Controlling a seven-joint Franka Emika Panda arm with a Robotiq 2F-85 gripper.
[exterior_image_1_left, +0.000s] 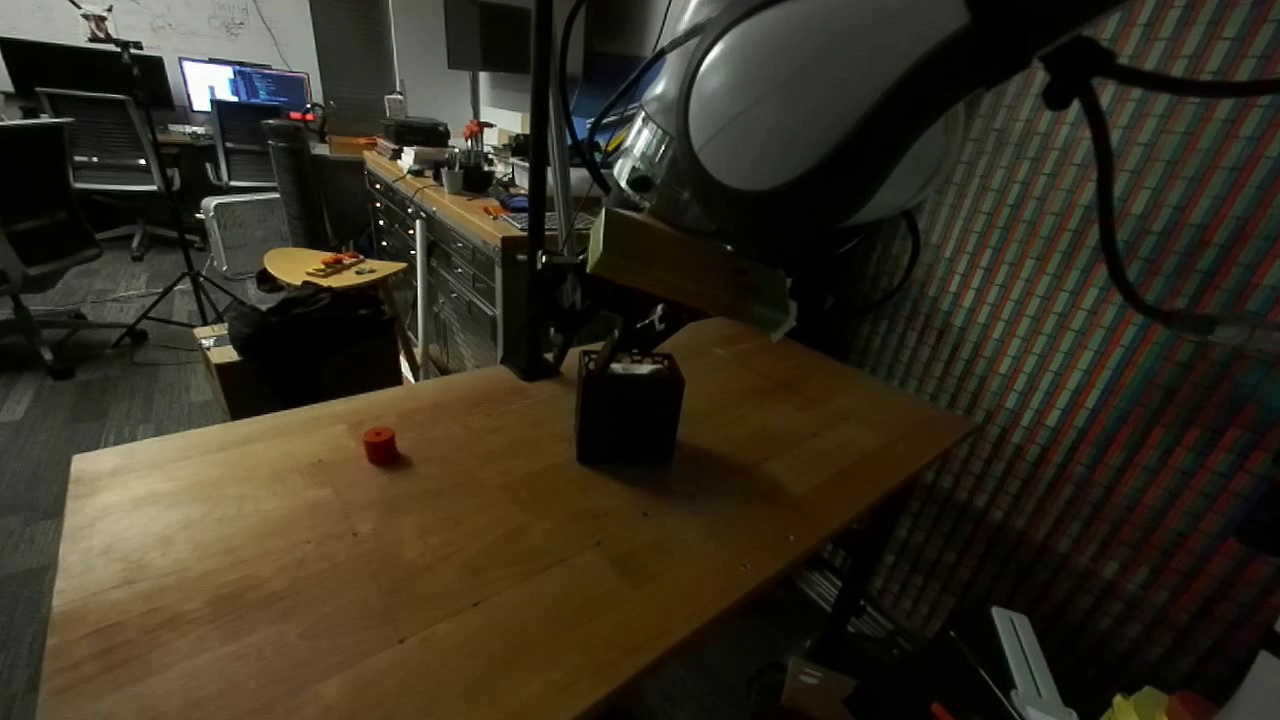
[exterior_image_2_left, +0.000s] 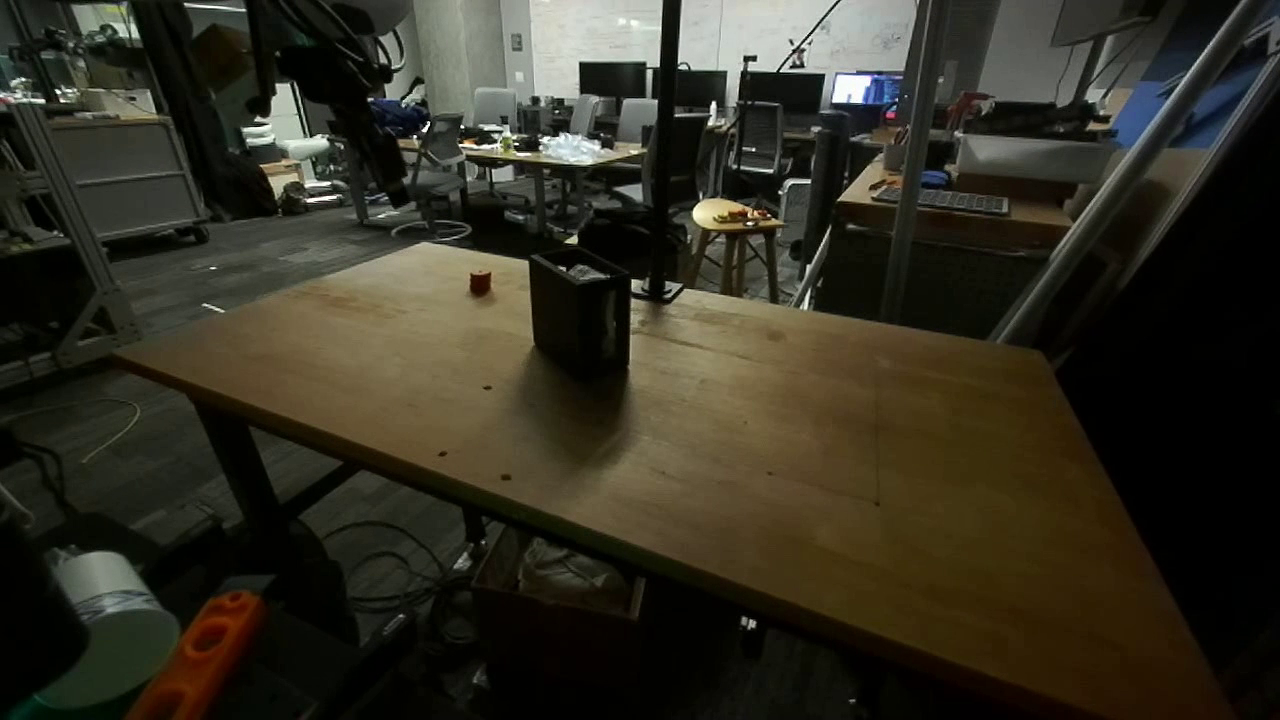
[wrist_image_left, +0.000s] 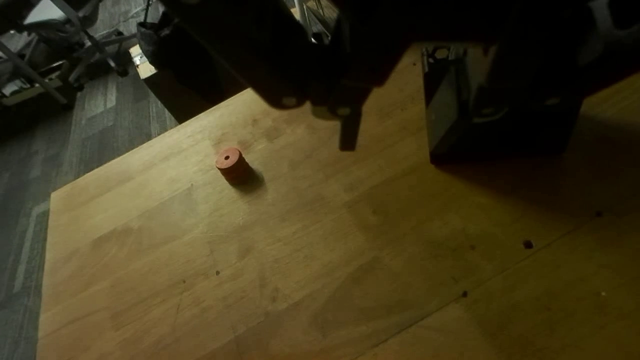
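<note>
A small red cylinder (exterior_image_1_left: 380, 446) with a hole in its top stands on the wooden table (exterior_image_1_left: 480, 540). In the wrist view the red cylinder (wrist_image_left: 234, 166) lies left of the fingers, well apart from them. To its right is a black open-topped box (exterior_image_1_left: 627, 414) with something whitish inside. My gripper is open, its fingers (wrist_image_left: 349, 129) dark and spread, with nothing seen held; the right one overlaps the dark box in the wrist view. From exterior view 1, the gripper hangs around the height of the box's rim, partly lost in shadow.
A black post (exterior_image_1_left: 536, 240) rises at the table's far edge, close to the box. Beyond that edge stands a small stool (exterior_image_2_left: 735, 217) with bits on top. Most of the tabletop is bare.
</note>
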